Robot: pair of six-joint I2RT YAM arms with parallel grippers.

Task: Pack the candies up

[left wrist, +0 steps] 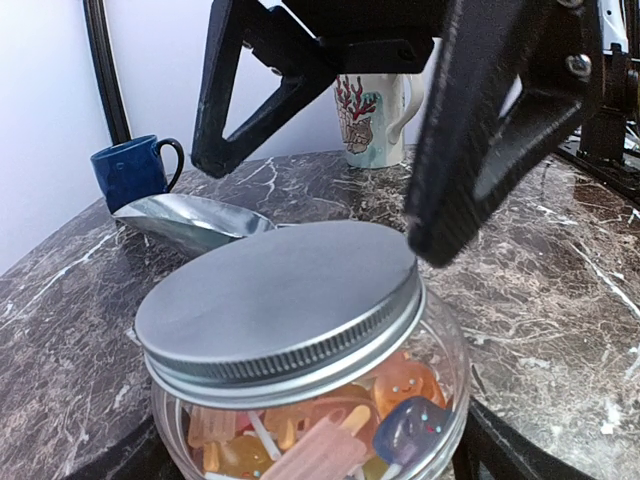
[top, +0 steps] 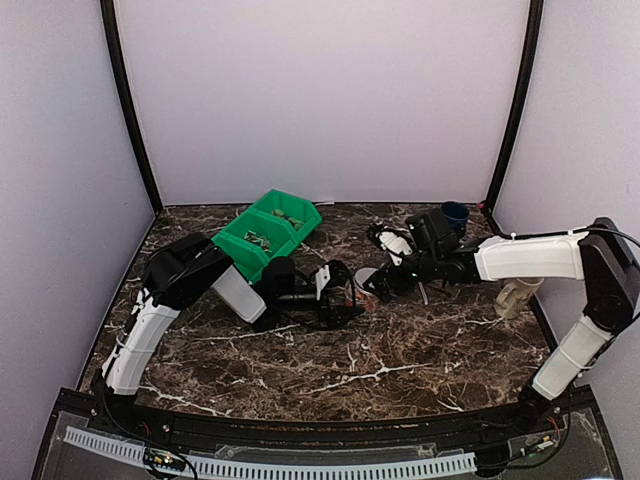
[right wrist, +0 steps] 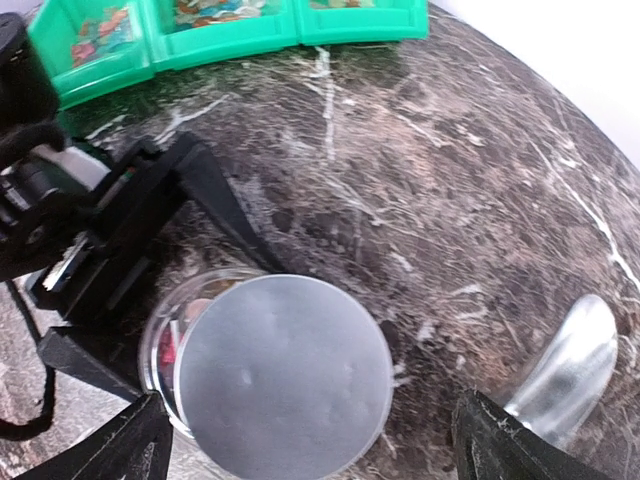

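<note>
A glass jar of candies with a silver lid stands at the table's centre. My left gripper is low at the jar, its open fingers on either side of it, as the right wrist view shows. My right gripper is open above and to the right of the jar; its fingertips show at the bottom of the right wrist view, either side of the lid. A green compartment tray with candies stands at the back left.
A metal scoop lies beyond the jar. A blue mug and a patterned mug stand at the right of the table. The front of the marble table is clear.
</note>
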